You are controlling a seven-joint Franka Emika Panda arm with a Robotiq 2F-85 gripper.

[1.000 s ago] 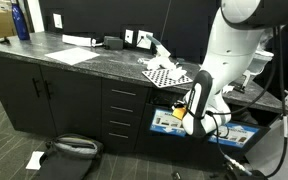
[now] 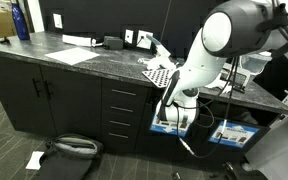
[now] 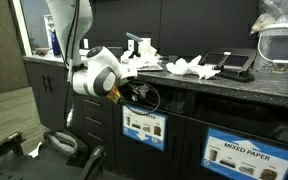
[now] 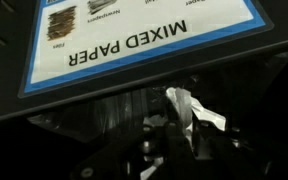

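Observation:
In the wrist view, my gripper is shut on a crumpled white piece (image 4: 187,108), which looks like paper or thin plastic. The dark fingers are hard to make out there. Just beyond it is the dark opening of a cabinet bin with a clear liner (image 4: 114,110), and the blue-edged MIXED PAPER label (image 4: 149,40) appears upside down. From the side, my gripper (image 3: 134,92) points at the open gap under the counter, above the left label (image 3: 144,125). The fingertips and the white piece cannot be told apart in the exterior views.
The dark countertop (image 2: 114,62) carries paper sheets, a white rack (image 2: 159,77) and crumpled white material (image 3: 192,68). A second labelled bin (image 3: 246,157) is to the right. On the floor lie a dark bag (image 2: 69,158) and a paper scrap (image 2: 35,160).
My arm has moved left and up in exterior view 1, bringing the wrist closer to the counter's edge.

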